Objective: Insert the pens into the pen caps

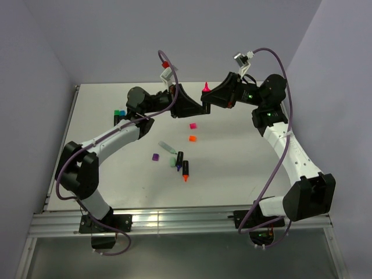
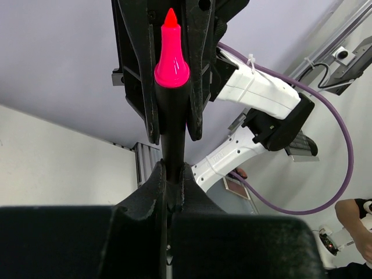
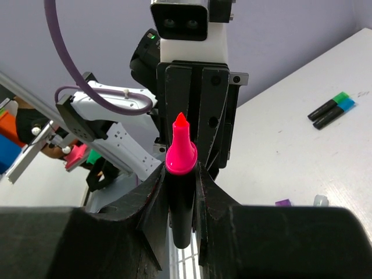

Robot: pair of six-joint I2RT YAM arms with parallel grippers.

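Note:
Above the table the two grippers meet at one black marker with a pink tip (image 1: 206, 87), which stands upright, uncapped. My left gripper is shut on the lower black body of that pen (image 2: 172, 72). At the same pen, the fingers of my right gripper lie on both sides of the body; whether they still press on it is unclear. Below lie a pink cap (image 1: 193, 125), an orange cap (image 1: 192, 139) and a purple cap (image 1: 155, 157). A purple-tipped pen (image 1: 179, 160) and an orange-tipped pen (image 1: 185, 170) rest side by side.
Two capped pens, one with a green end (image 3: 340, 97) and one with a blue end (image 3: 346, 104), lie together at the table's left. A pale clear piece (image 1: 167, 147) and a pale green piece (image 1: 172, 161) lie mid-table. The table's right side is bare.

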